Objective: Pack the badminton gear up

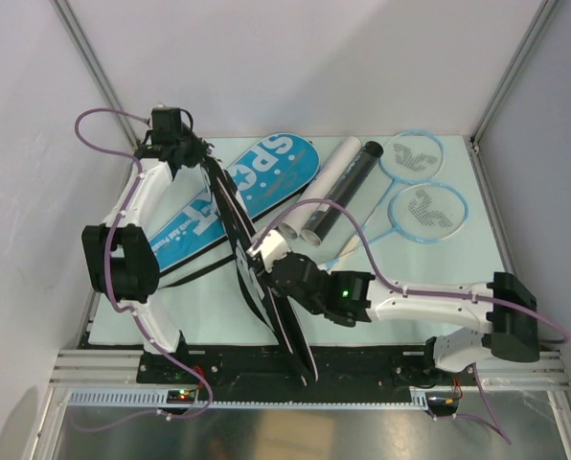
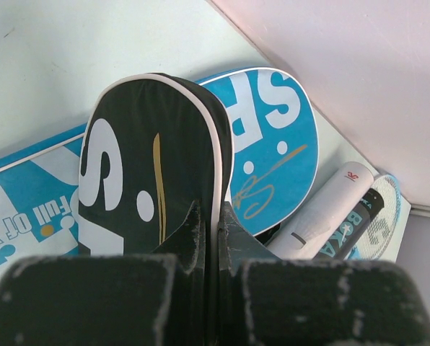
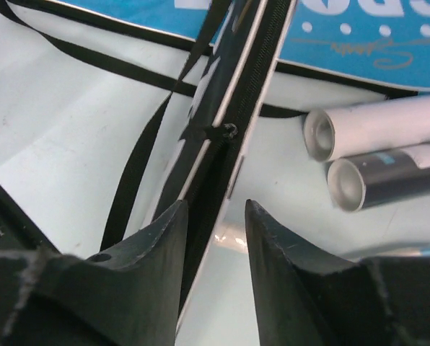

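A black racket bag with pale edging (image 1: 230,211) stands on its narrow edge, running from the upper left down past the table's front edge. At its far end my left gripper is shut on the bag's rim, close to the zip. My right gripper (image 1: 255,257) is near the bag's middle. In the right wrist view its fingers (image 3: 170,234) stand apart, one overlapping the bag's edge; no firm hold shows. A dark zip slider (image 3: 230,131) sits beyond the fingertips. Two blue-rimmed rackets (image 1: 427,213) lie at the right.
A blue bag (image 1: 266,182) lies flat behind the black one. A white tube (image 1: 324,182) and a black tube (image 1: 348,190) lie side by side, right of it. Free table (image 1: 391,311) shows at the front right. A black strap (image 3: 132,173) hangs beside the bag.
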